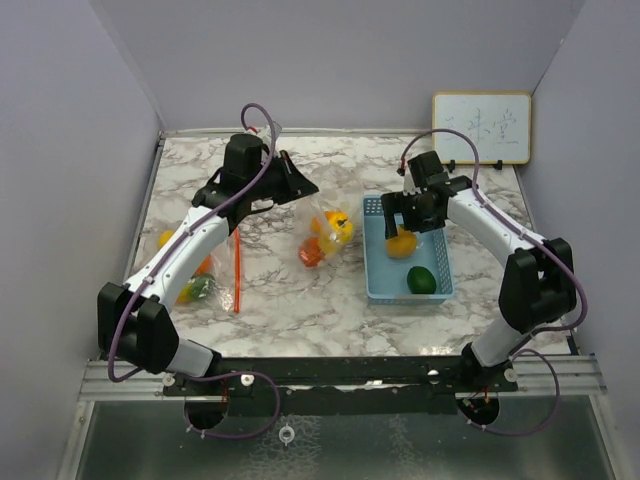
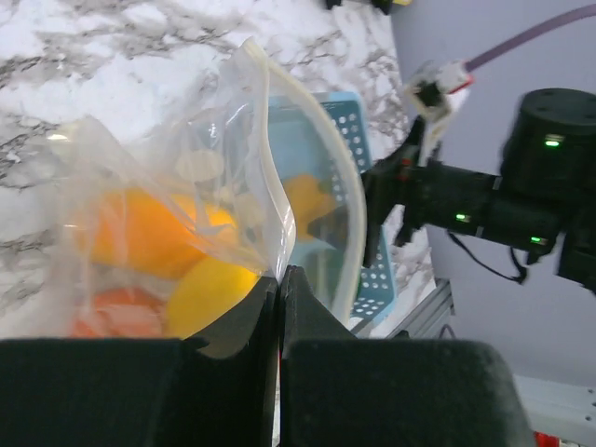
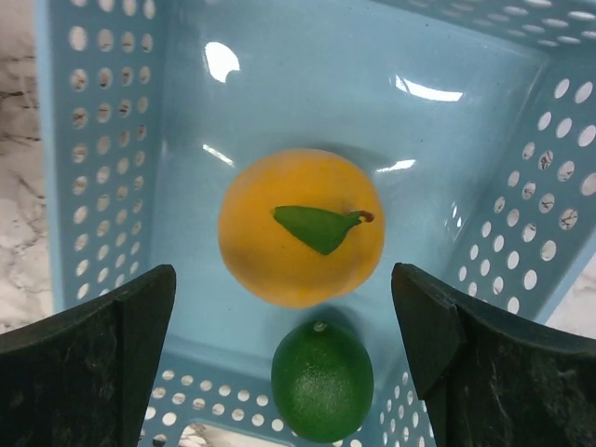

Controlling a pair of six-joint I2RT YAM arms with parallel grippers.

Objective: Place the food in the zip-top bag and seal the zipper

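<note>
My left gripper is shut on the rim of the clear zip top bag point(image 1: 325, 230), holding it up; yellow, orange and red food shows inside. My right gripper stands open over the blue basket point(image 3: 98, 149), directly above an orange fruit with a green leaf point(image 3: 298, 247). A dark green lime point(image 3: 321, 382) lies in the same basket, toward its near end.
At the left, another clear bag point(image 1: 205, 285) with colorful food and a red zipper strip lies on the marble surface. A small whiteboard point(image 1: 480, 125) stands at the back right. The front middle is clear.
</note>
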